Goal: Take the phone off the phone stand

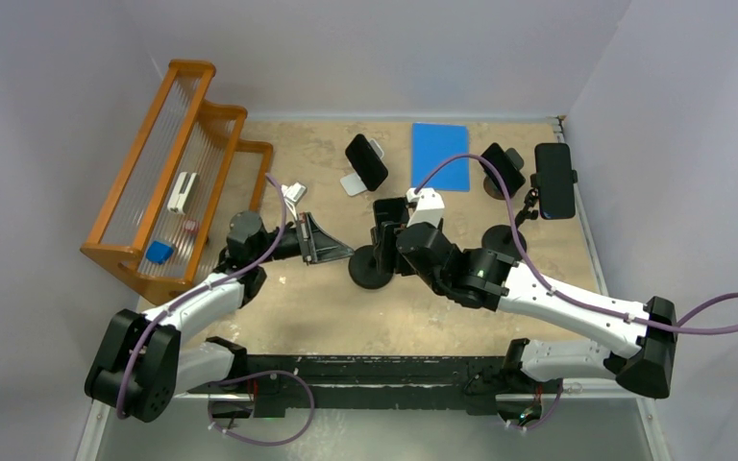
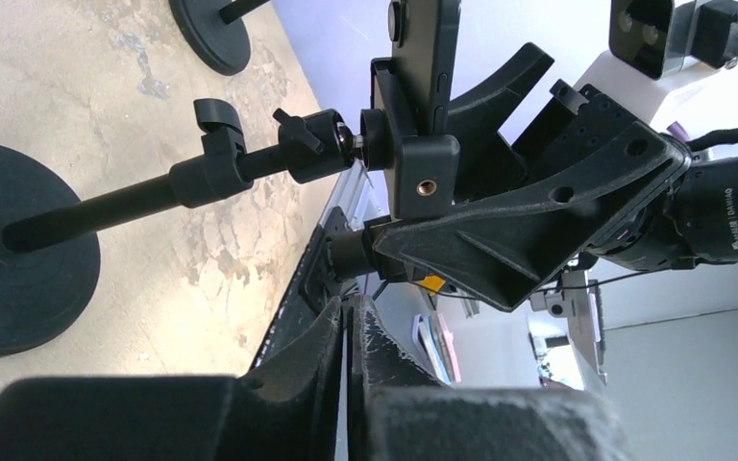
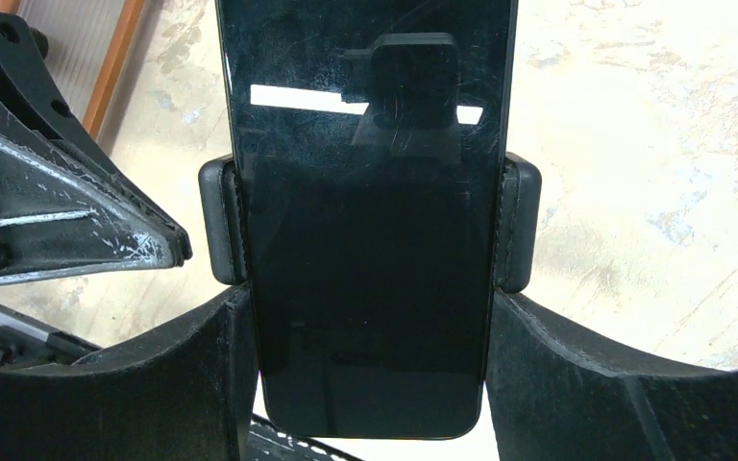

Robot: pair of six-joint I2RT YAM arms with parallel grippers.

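In the right wrist view a black phone stands between the fingers of my right gripper, which is shut on its lower part. Two side arms of the stand's holder flank the phone just beyond my fingertips, so it is seated in the holder. The left wrist view shows the stand's round base, its pole and the holder against the phone's back. My left gripper hovers left of the stand, apart from it and holding nothing; its fingertips are close together with hardly any gap visible.
Other phones on stands rest at the back, back right and far right. A blue sheet lies at the back. An orange-framed rack fills the left side. The front of the table is clear.
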